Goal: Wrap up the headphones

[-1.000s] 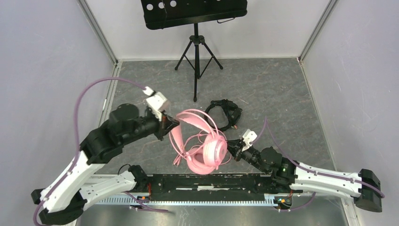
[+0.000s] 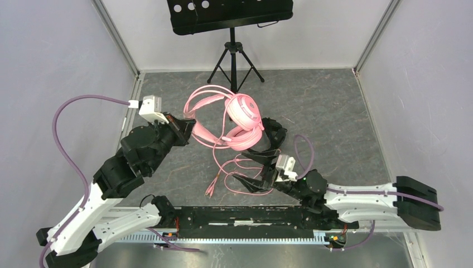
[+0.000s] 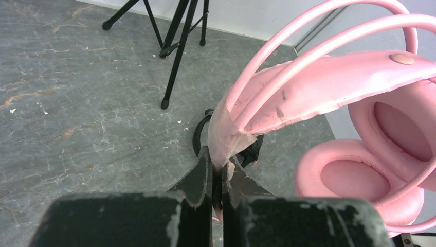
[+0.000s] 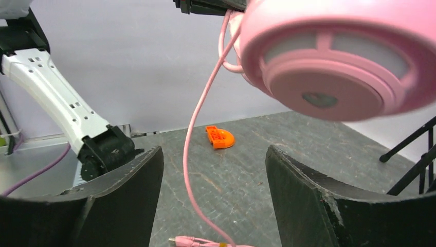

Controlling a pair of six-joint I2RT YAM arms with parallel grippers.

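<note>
The pink headphones (image 2: 242,111) hang raised, with my left gripper (image 2: 187,127) shut on the headband's padded strip (image 3: 329,82). In the left wrist view both earcups (image 3: 349,177) dangle at the right. My right gripper (image 2: 248,167) stands open below the earcups, nothing between its fingers. A pink cable (image 4: 187,154) runs down to loose loops (image 2: 237,187) and a plug (image 4: 182,240) on the floor. In the right wrist view an earcup (image 4: 334,62) looms above the open fingers.
A black coiled bundle (image 2: 275,131) lies behind the right gripper. A music stand (image 2: 233,53) stands at the back, its legs on the grey floor (image 2: 323,111). An orange object (image 4: 220,138) shows in the right wrist view. Floor at the back right is clear.
The headphones have moved up and back from the front edge in my left gripper. My right gripper has opened, parted from them and moved slightly left since about a second ago.
</note>
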